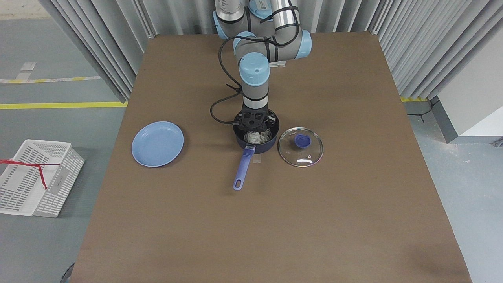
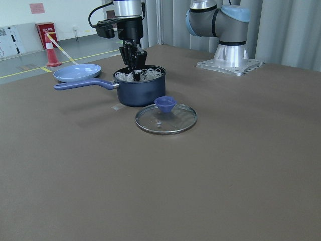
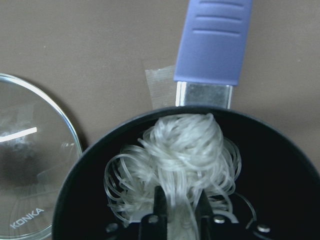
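The dark pot with a long blue handle stands mid-table. A bundle of white noodles sits inside it. My gripper is lowered into the pot, shut on the noodle strands, which pass between its fingers in the wrist view. From the front view the gripper's housing covers the back of the pot, and only part of the noodles shows below it.
A glass lid with a blue knob lies just right of the pot. A light blue plate is to the left. The front half of the table is clear; a white basket stands on the floor beside it.
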